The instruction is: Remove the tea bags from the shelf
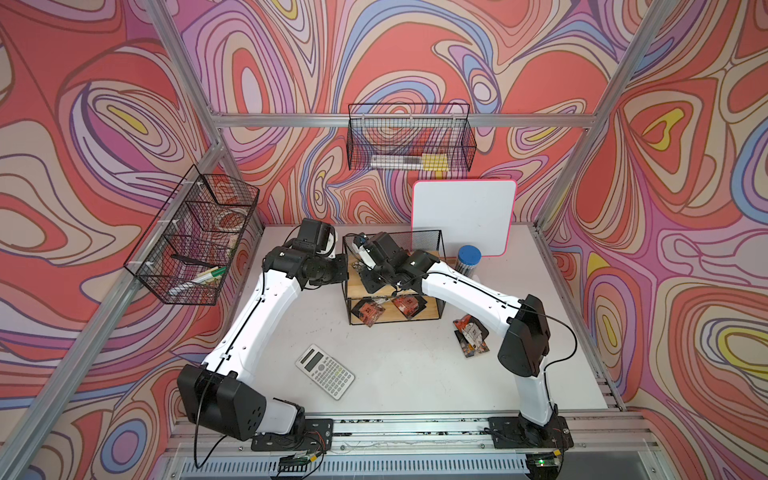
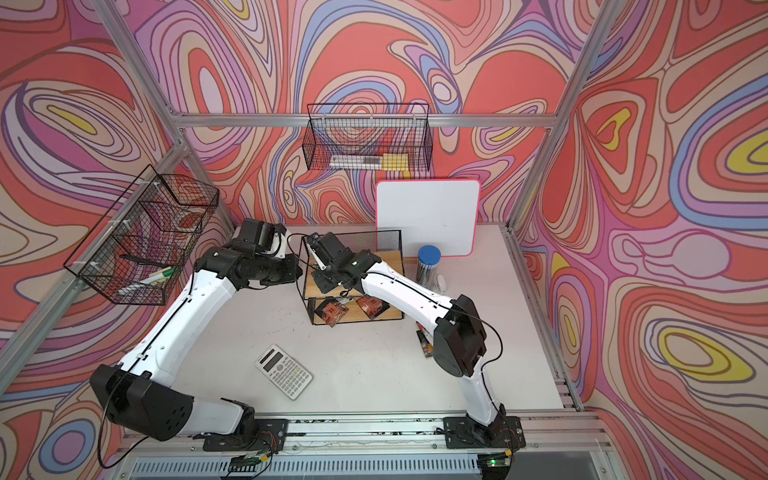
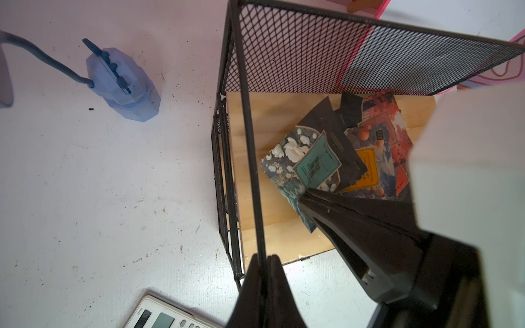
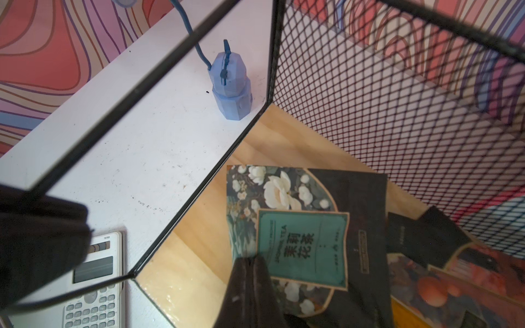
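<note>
A black wire shelf (image 3: 246,11) with wooden boards holds tea bags. My right gripper is shut at the near edge of a jasmine tea bag (image 4: 300,246) with a teal label; whether it grips it is unclear. Other tea bags (image 3: 369,169) lie beside it, and more lie on the lower board (image 1: 369,310). My left gripper is shut at the shelf's left side, its fingertips on the top side rail, which appears in front of or between them. Some tea bags (image 1: 471,336) lie on the table, right of the shelf.
A calculator (image 1: 325,371) lies front left. A blue pendant-like object (image 3: 123,84) stands left of the shelf. A blue-lidded container (image 1: 468,260) and a whiteboard (image 1: 462,212) are behind at right. Wire baskets hang on the frame. The front middle table is clear.
</note>
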